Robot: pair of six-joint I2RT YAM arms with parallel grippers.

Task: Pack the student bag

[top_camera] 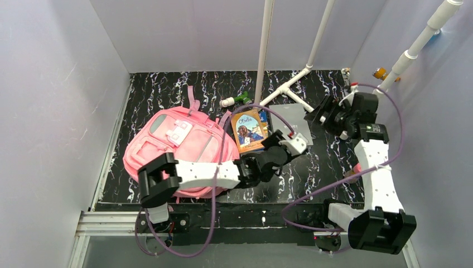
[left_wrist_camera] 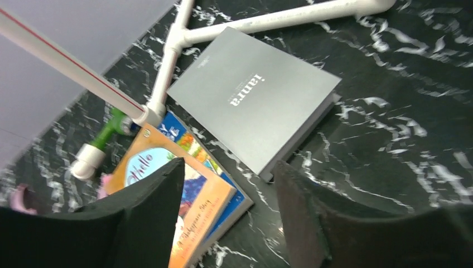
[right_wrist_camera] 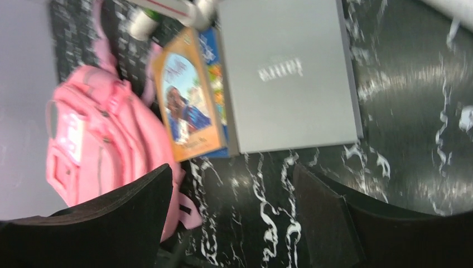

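A pink backpack [top_camera: 173, 139] lies on the left of the dark marble surface. Beside it are an orange Othello book [top_camera: 247, 131] [right_wrist_camera: 187, 100] over a blue book [left_wrist_camera: 228, 190], and a grey notebook [top_camera: 293, 120] [left_wrist_camera: 254, 92]. My left gripper [top_camera: 270, 139] hangs over the near part of the books, open with nothing between its fingers. My right gripper [top_camera: 318, 114] is raised open at the right of the notebook, empty.
White pipes [top_camera: 301, 75] frame the back and right, with a green-and-white fitting [top_camera: 234, 99] behind the books. A pink bottle [top_camera: 354, 172] stands at the right, partly hidden by my right arm. Bare surface lies near centre-right.
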